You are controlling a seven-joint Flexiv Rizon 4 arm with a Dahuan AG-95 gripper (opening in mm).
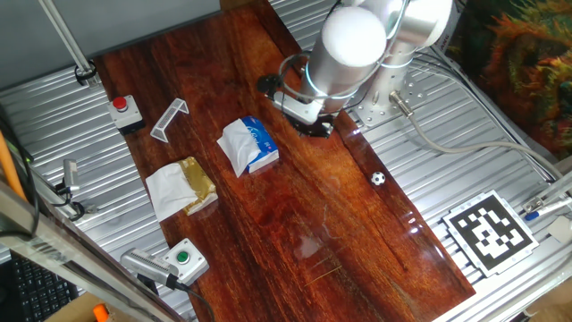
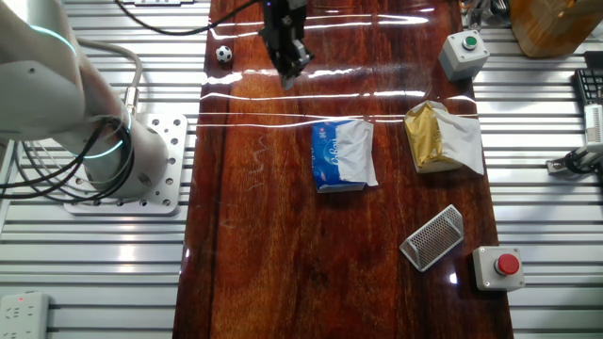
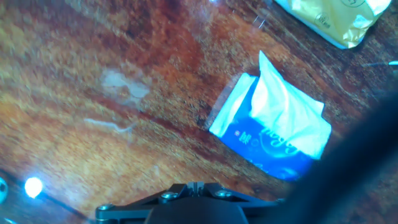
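A blue tissue pack (image 1: 262, 141) with white tissue sticking out lies on the wooden table; in the wrist view the same blue pack (image 3: 267, 134) is right of centre. A gold tissue pack (image 1: 198, 182) lies beside it, farther from the arm's base; only a corner of the gold pack (image 3: 339, 18) shows in the wrist view. My gripper appears shut at the bottom of the wrist view, nothing visible between its fingertips. From outside, the gripper (image 2: 286, 79) hangs over the table, apart from both packs.
A small soccer ball (image 1: 378, 179) sits near the table's base-side edge. On the opposite side are a white mesh holder (image 1: 170, 119), a red-button box (image 1: 126, 114) and a green-button box (image 1: 186, 260). Much of the table (image 1: 357, 259) is bare.
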